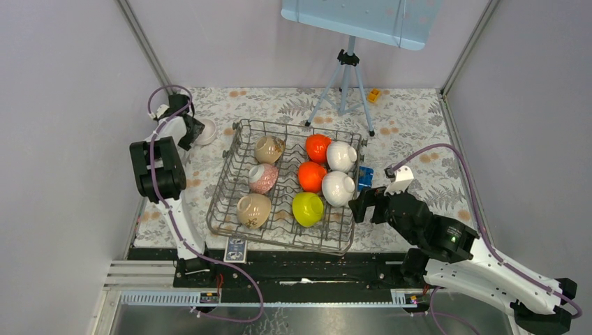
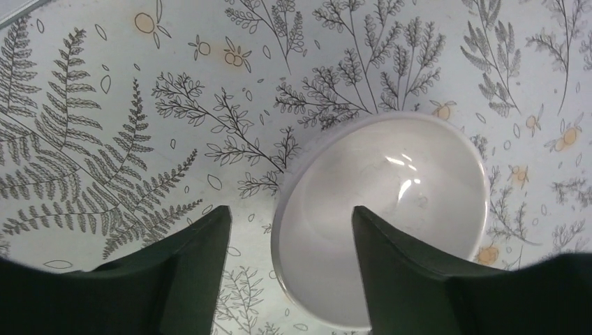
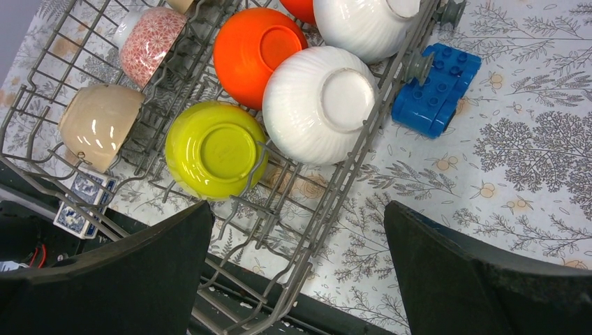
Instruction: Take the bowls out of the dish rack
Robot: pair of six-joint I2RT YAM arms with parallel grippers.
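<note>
At the far back left of the table, a small white bowl (image 2: 412, 216) stands outside the dish rack (image 1: 225, 202). My left gripper is over it, open, fingertips either side of its left rim. The rack holds two orange bowls (image 1: 311, 176), two white bowls (image 1: 338, 188), a yellow-green bowl (image 3: 209, 157), two beige bowls (image 1: 253, 211) and a pink patterned bowl (image 1: 262, 179), all tipped over. My right gripper hovers open by the rack's front right, nothing between its fingers.
A blue brick (image 3: 434, 91) lies right of the rack. A pale blue tripod stand (image 1: 347, 98) stands behind it, near a small yellow brick (image 1: 374, 94). A card box (image 1: 236, 250) sits at the front edge. Free table shows at the back right.
</note>
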